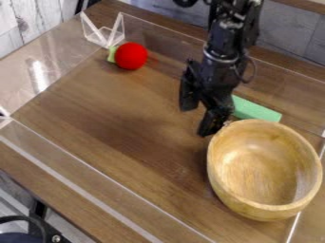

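The black robot arm reaches down from the top right, its gripper (pixel 202 111) low over the wooden table, left of a green object (pixel 260 110) and just above the rim of a large wooden bowl (pixel 260 178). The green object is partly behind the arm. Whether the fingers are open or shut, or hold anything, is unclear at this size.
A red ball (pixel 131 56) sits at the back left beside a small green item and a clear plastic object (pixel 105 28). The left and middle of the table (pixel 102 133) are otherwise clear. A wall runs along the back.
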